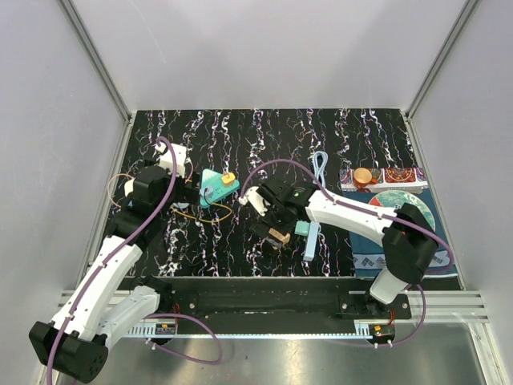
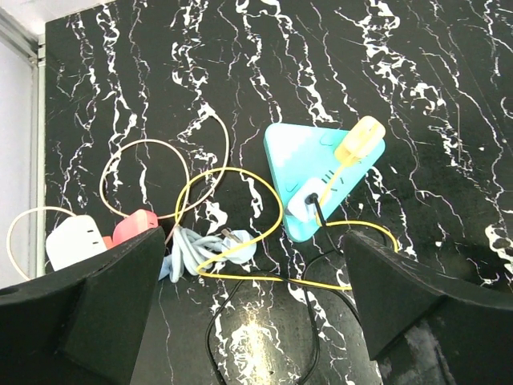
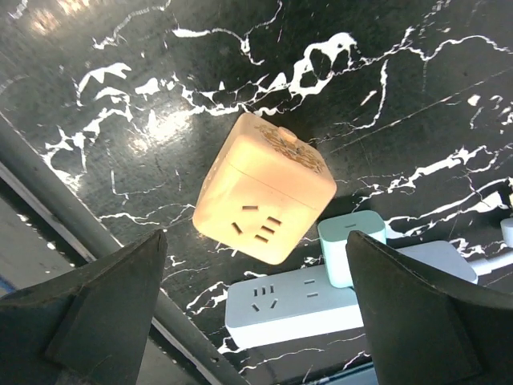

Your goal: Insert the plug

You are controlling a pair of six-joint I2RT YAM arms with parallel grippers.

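Note:
An orange cube socket point(image 3: 260, 196) with slots in its face lies on the dark marbled table, apart from the white power strip point(image 3: 292, 301). A small mint-green block point(image 3: 346, 237) sits against the strip. My right gripper is open above the orange socket and does not hold it. At the left, my left gripper is open over cables with nothing between its fingers. Beyond it lies a turquoise triangular socket point(image 2: 290, 152) with a yellow plug point(image 2: 361, 141) and a white plug point(image 2: 306, 200) on it.
White point(image 2: 74, 242) and red point(image 2: 135, 226) plug pieces and a grey-blue cable bundle point(image 2: 192, 249) crowd the left. A blue patterned mat point(image 1: 369, 261) with an orange round piece point(image 1: 362, 176) lies at the right. The table's far middle is clear.

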